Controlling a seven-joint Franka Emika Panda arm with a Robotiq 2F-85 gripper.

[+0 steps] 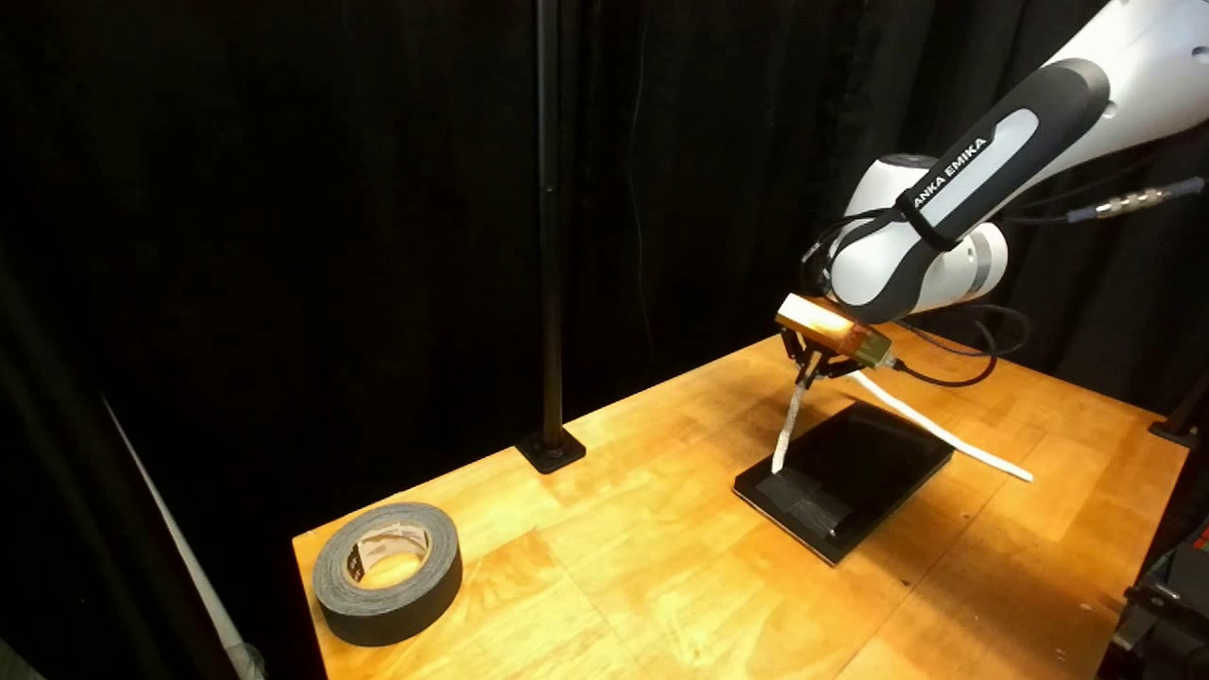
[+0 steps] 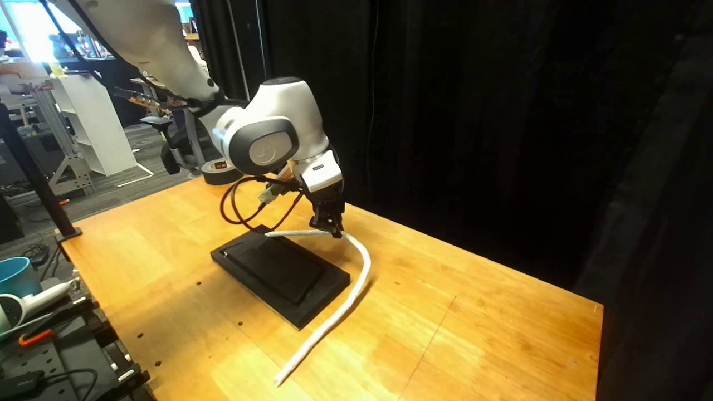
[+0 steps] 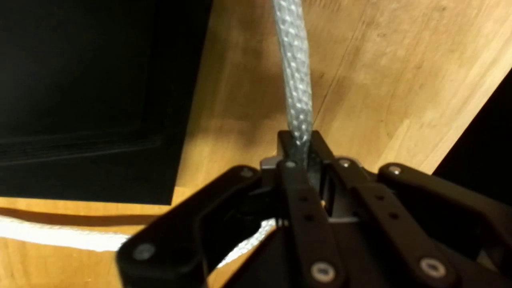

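A white braided rope runs up from the table into my gripper, which is shut on it above the table, beside the black flat case. One end of the rope hangs down to the near-left edge of the black case in the first exterior view. The other part trails past the case's far side onto the bare wood. In the wrist view the rope passes between the fingertips of my gripper, and the case lies to the left. The fingers hide the gripped stretch.
A roll of dark tape lies at the table's left corner in the first exterior view. A black pole's base stands at the back edge. Between the tape and the case, the wood is clear.
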